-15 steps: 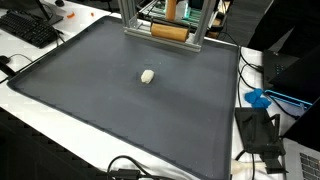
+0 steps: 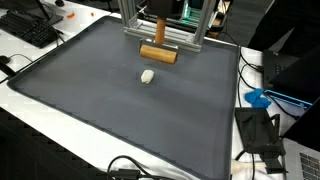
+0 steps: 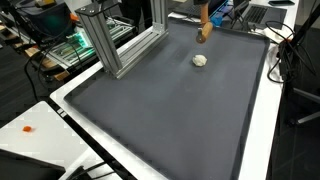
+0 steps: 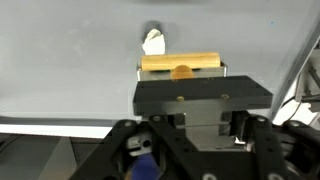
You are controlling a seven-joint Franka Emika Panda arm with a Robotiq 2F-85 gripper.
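Observation:
A wooden bar-shaped tool head with an orange handle is at the far side of the dark mat. In exterior view 1 the wooden bar (image 2: 158, 53) lies below the orange handle (image 2: 160, 31), under my dark gripper (image 2: 162, 11) at the top edge. A small off-white lump (image 2: 147, 76) rests on the mat, just in front of the bar and apart from it. From the wrist, the wooden bar (image 4: 180, 62) and the lump (image 4: 154, 42) both show beyond a black block (image 4: 203, 96), which covers the fingers. How the fingers stand is hidden.
Most of the grey mat (image 3: 150, 110) is bare around the lump. A white metal frame (image 2: 200, 25) stands at the far edge. Along the right lie a blue item (image 2: 257, 98) and a black one (image 2: 258, 130); a keyboard (image 2: 30, 28) sits at far left.
The wooden bar, its orange handle and my arm have come forward and a little left in exterior view 1, closer to the lump. The lump has stayed put.

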